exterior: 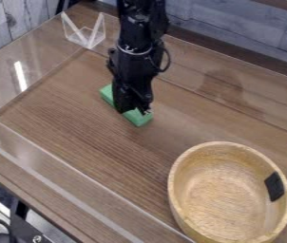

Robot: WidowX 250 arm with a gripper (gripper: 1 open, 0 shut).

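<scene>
My black gripper (125, 100) reaches down from the top of the view onto a green rectangular block (137, 117) on the wooden table, covering the block's middle. Its fingers look close together; whether anything is between them is hidden by the gripper's dark body.
A round tan basket (230, 157) with a black handle patch stands at the lower right. The wooden table (70, 142) is clear around the block on the left and below. Clear plastic pieces sit at the top left and left edge, and a wooden wall borders the back.
</scene>
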